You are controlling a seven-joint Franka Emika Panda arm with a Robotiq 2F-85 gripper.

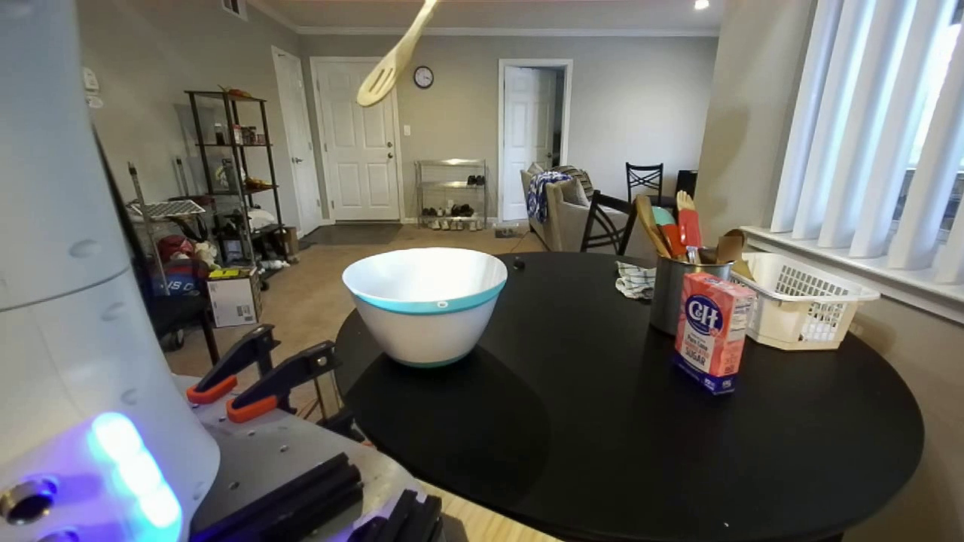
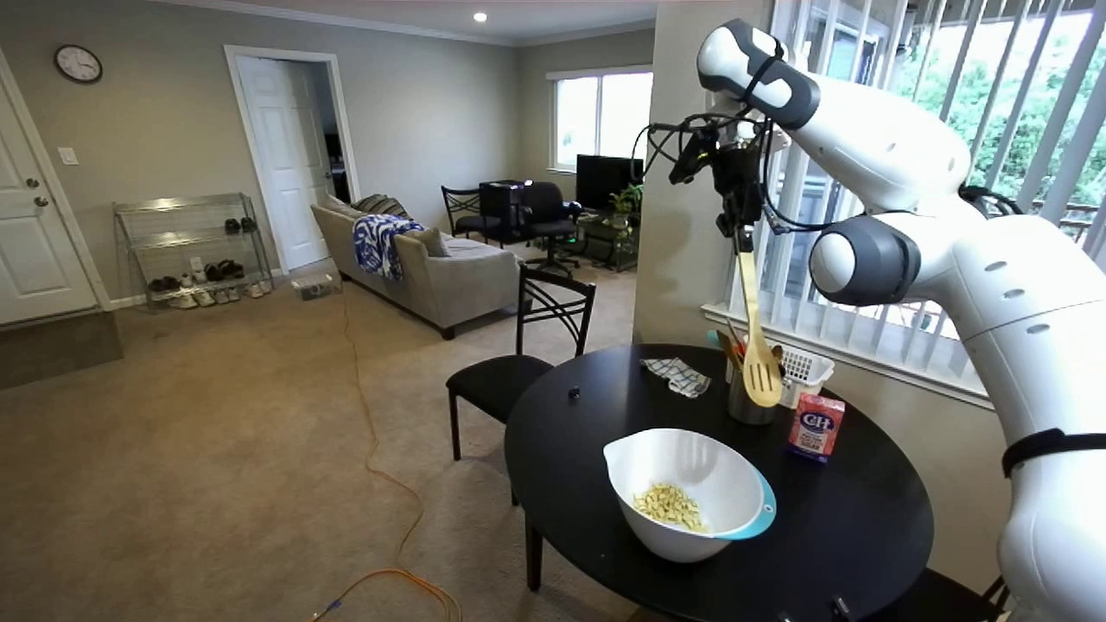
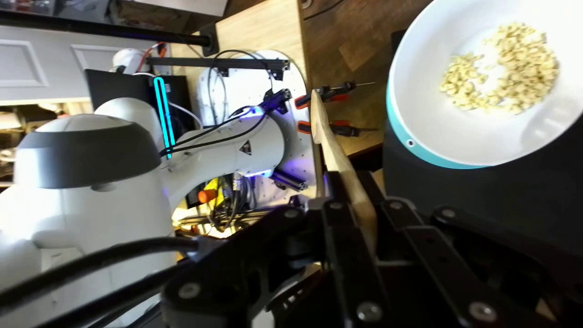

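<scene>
In exterior view 2, my gripper [image 2: 742, 240] is high over the table, shut on the handle of a slotted wooden spatula [image 2: 762, 373]. The spatula hangs head down, and in exterior view 1 its slotted head [image 1: 383, 80] shows in the air above and behind the bowl. A white mixing bowl [image 1: 425, 298] with a turquoise rim stands on the black round table [image 2: 581, 446]. Pale chopped pieces [image 2: 669, 506] lie at its bottom. In the wrist view, the wooden spatula [image 3: 345, 164] runs between the dark fingers, with the bowl [image 3: 421, 60] off to the right.
A metal utensil holder [image 1: 669, 293] stands by the white plastic basket [image 1: 795, 312] near the window, with a pink sugar box [image 1: 711, 330] in front. A checked cloth [image 2: 676, 375] lies toward the table's far edge. The table's near right area is clear.
</scene>
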